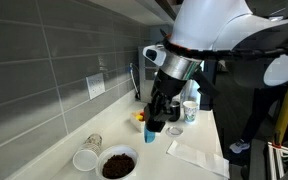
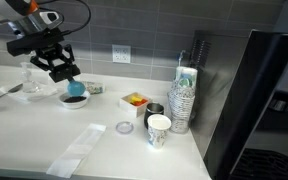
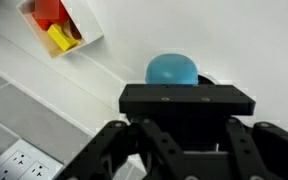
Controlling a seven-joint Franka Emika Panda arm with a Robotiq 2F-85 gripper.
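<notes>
My gripper (image 1: 155,124) is shut on a blue, rounded object (image 1: 149,136), perhaps a cup or scoop, which hangs below the fingers. In the wrist view the blue object (image 3: 172,69) shows just beyond the dark fingers (image 3: 187,97), which hide part of it. A white bowl (image 1: 115,163) with dark brown, grainy contents sits on the counter by the wall. From the second exterior view, the blue object (image 2: 76,88) appears right above the bowl (image 2: 74,103), overlapping its far rim; the exact height between them cannot be told.
Behind the bowl a patterned cup lies on its side. Farther along the wall stands a white box (image 2: 136,102) with red and yellow items. A metal canister (image 2: 154,113), a white patterned cup (image 2: 158,131) and a paper towel (image 2: 76,148) occupy the counter; its front left is bare.
</notes>
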